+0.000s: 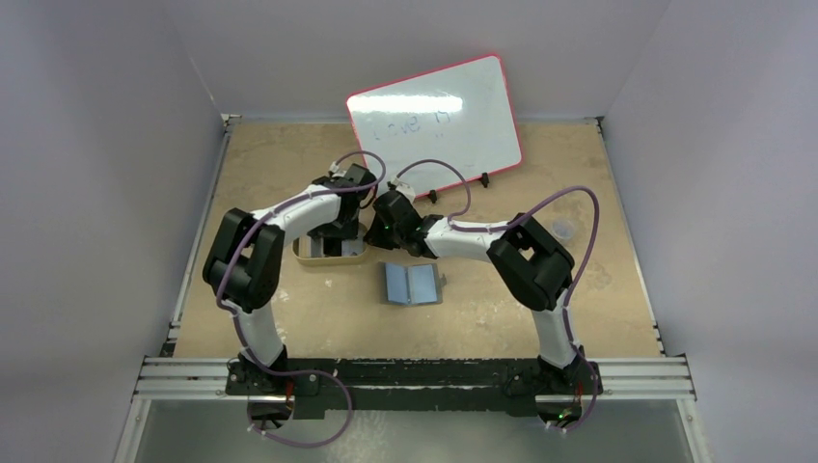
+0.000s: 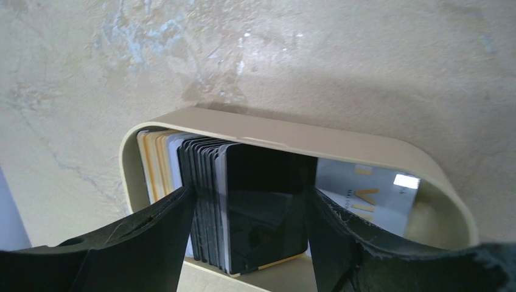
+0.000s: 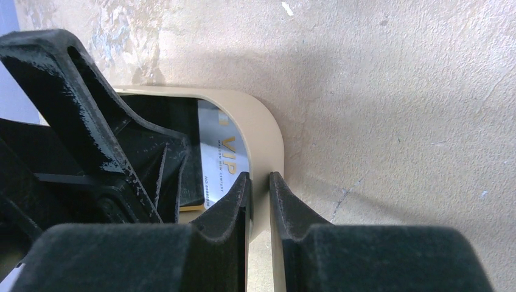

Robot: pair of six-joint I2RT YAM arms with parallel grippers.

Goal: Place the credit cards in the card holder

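A stack of cards, tilted and packed together with a black card (image 2: 268,194) in front, leans inside the beige box (image 2: 292,131). To its right in the left wrist view lies a silver VIP card (image 2: 365,191). My left gripper is open over the box, one finger on each side of the black card's face, which shows free between them. On the box's right end wall (image 3: 264,140) my right gripper is shut, with the wall between its fingers. The blue-lined card holder (image 1: 411,285) lies spread open on the table, below the right gripper in the top view.
A whiteboard (image 1: 439,125) with a red frame stands at the back. At the right sits a small clear round container (image 1: 562,230). Bare table surrounds the card holder in front and to its right.
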